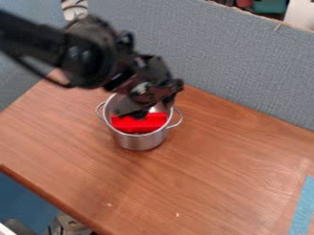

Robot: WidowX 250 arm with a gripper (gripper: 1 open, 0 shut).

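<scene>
A steel pot (139,139) with two side handles stands on the wooden table. A red object (138,122) lies inside it. My gripper (141,107), dark and partly blurred, hangs over the pot's back half, above the red object, its lower end within or just over the rim. Whether its fingers are open or shut, and whether they touch the red object, I cannot tell.
The bare wooden table (233,174) is clear to the right and in front. A grey padded wall (221,64) runs along the back, another along the left. A blue strip lies at the right edge.
</scene>
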